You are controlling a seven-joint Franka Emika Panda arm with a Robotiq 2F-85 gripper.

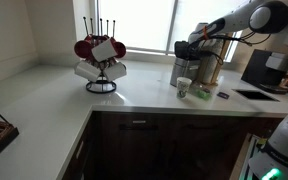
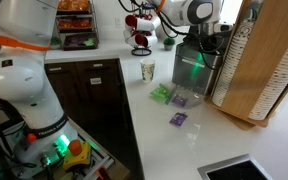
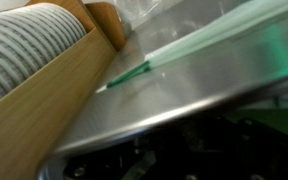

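Observation:
My arm reaches over the back of the counter, with the gripper at the top of a grey metal bin. In exterior view 1, the gripper is small and dark above the same bin. The wrist view is filled by a blurred metal rim and a whitish strip with green marks. Dark shapes lie below that rim, and the fingertips cannot be made out. Whether anything is between them is hidden.
Close beside the bin stands a wooden holder with white ribbed rolls. A patterned cup, green packets and a purple packet lie nearby. A mug rack stands left; the counter between is clear.

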